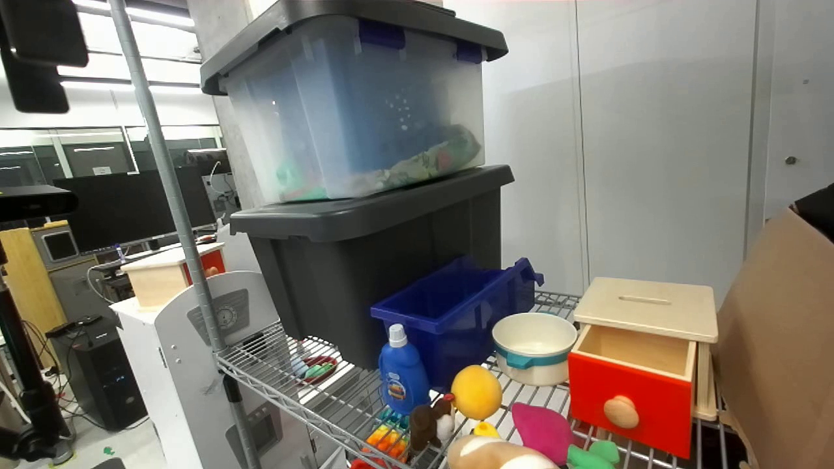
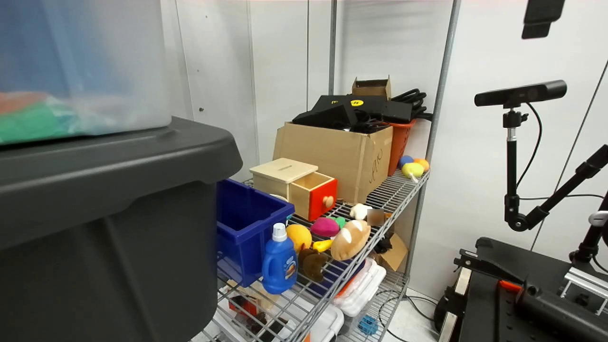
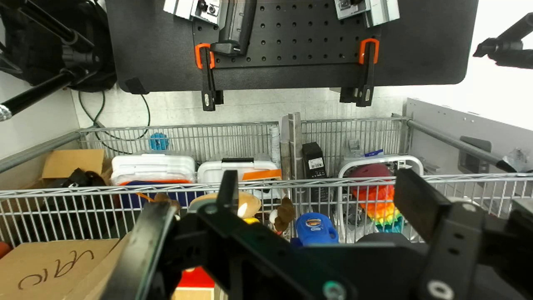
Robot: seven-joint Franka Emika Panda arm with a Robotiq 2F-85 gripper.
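Note:
In the wrist view my gripper stands open, its dark fingers (image 3: 228,187) wide apart with nothing held between them. Beyond them is a shelf with a blue detergent bottle (image 3: 315,229). A wooden box has its red-fronted drawer (image 1: 630,391) pulled out, and the part of the drawer's inside that shows looks empty. Beside it stand a cream pot with a teal band (image 1: 535,344) and a deep blue bin (image 1: 461,305). An orange ball (image 1: 476,392), a magenta plush (image 1: 541,432) and a bread-like plush (image 2: 350,240) lie nearby.
Stacked bins, a dark one (image 1: 375,266) below a clear one (image 1: 367,109), tower at one end of the wire shelf. A cardboard box (image 2: 325,154) stands at the other end. A shelf post (image 2: 441,102) rises at the front corner. Open floor separates the shelf from the black table (image 3: 419,65).

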